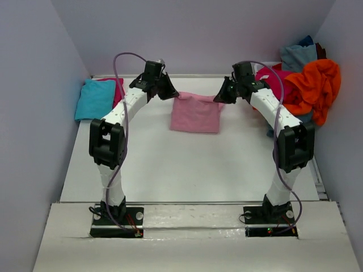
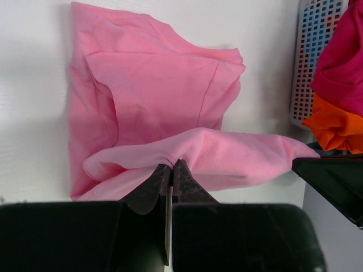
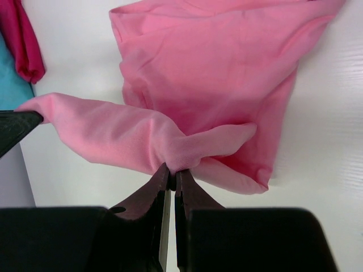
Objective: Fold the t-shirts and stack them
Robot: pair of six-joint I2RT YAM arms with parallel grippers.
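The pink t-shirt (image 1: pixel 195 117) lies partly folded at the back middle of the table. One edge of it is raised and spans between my two grippers. My left gripper (image 1: pixel 178 95) is shut on the raised edge at its left, and the cloth (image 2: pixel 195 150) runs from those fingertips to the other arm. At the right end my right gripper (image 1: pixel 216 101) is shut on the same edge; in the right wrist view the pink cloth (image 3: pixel 130 133) bunches at its fingertips. Beneath the lifted band, the rest of the shirt lies flat on the white table (image 1: pixel 170 170).
Folded teal cloth (image 1: pixel 95 100) sits at the back left, with a dark pink cloth (image 1: pixel 118 92) partly under it. At the back right, a heap of orange (image 1: pixel 320 85) and other clothes fills a basket (image 2: pixel 304 73). The table's front is clear.
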